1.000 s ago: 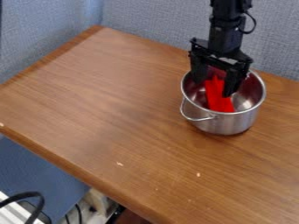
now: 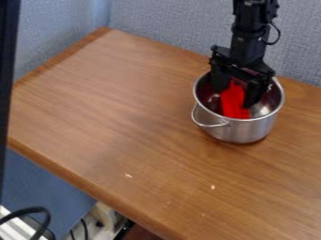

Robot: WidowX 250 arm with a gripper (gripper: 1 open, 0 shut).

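Note:
A steel pot (image 2: 236,131) with wire handles stands on the wooden table (image 2: 107,112), right of centre. A red object (image 2: 234,105) lies inside it. My black gripper (image 2: 239,86) reaches down into the pot from above, open, with its fingers on either side of the upper part of the red object. Whether they touch it is unclear.
The table is bare to the left of the pot and in front of it. A grey padded wall (image 2: 163,23) runs along the back. Cables (image 2: 32,214) lie beyond the table's front left edge.
My gripper has moved slightly down into the pot. The pot has stayed in place.

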